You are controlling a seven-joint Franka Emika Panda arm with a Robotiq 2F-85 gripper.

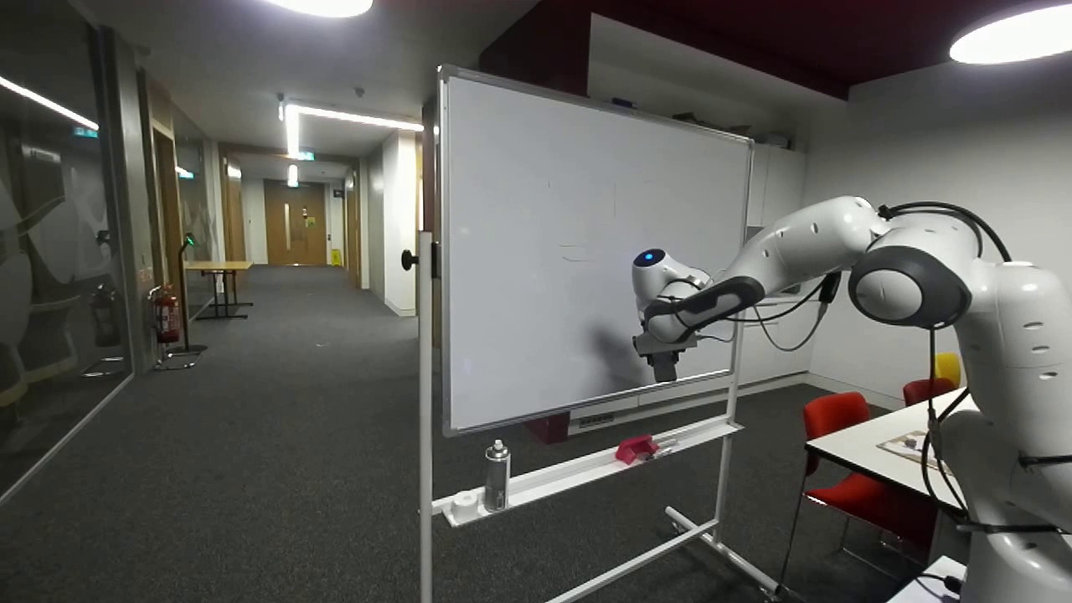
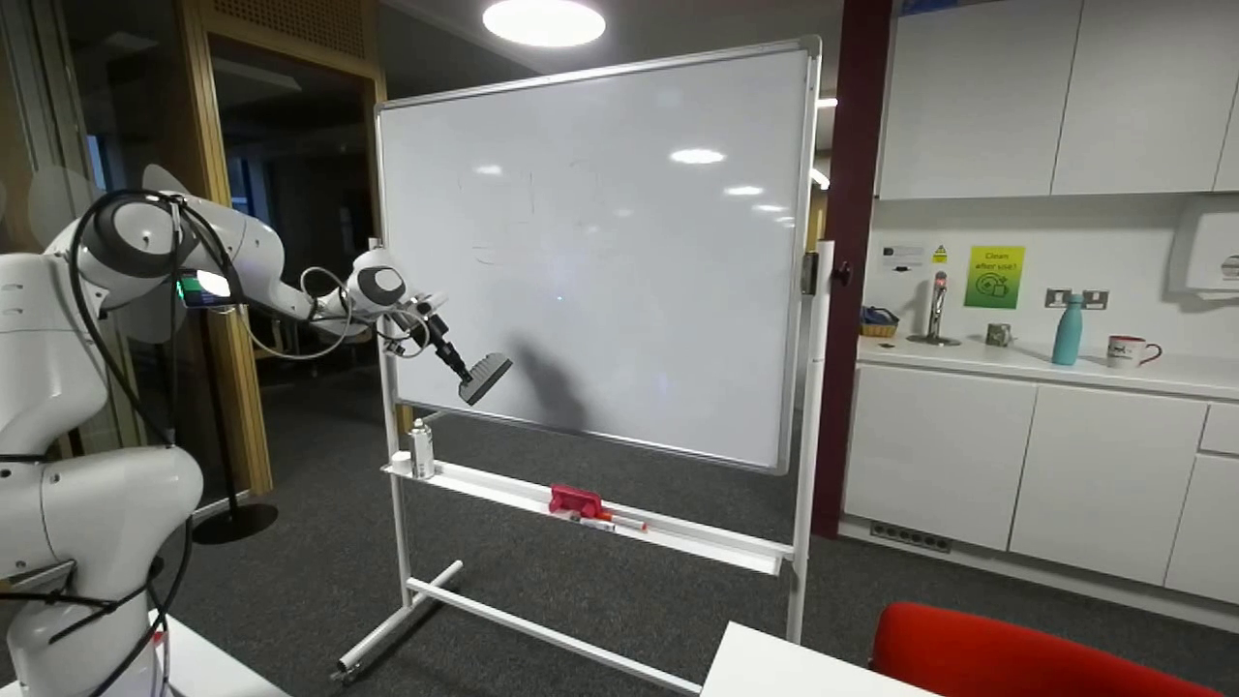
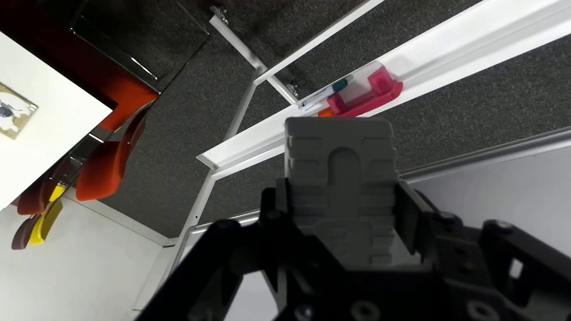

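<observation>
My gripper is shut on a grey ribbed board eraser (image 3: 341, 166), one finger on either side of it. In exterior view 2 the eraser (image 2: 485, 378) hangs tilted in front of the lower left of the whiteboard (image 2: 650, 290), its shadow falling on the board to the right. From the shadow it looks apart from the surface. Exterior view 1 has the gripper (image 1: 660, 352) low near the board's right side. A few faint marks show on the otherwise white whiteboard (image 1: 523, 201), around its upper middle.
Below the board runs a narrow tray (image 2: 709, 546) with a red holder (image 2: 577, 500), markers (image 2: 624, 523) and a spray can (image 2: 421, 448). A white table (image 1: 889, 442) and red chairs (image 1: 836, 414) stand at the right in exterior view 1.
</observation>
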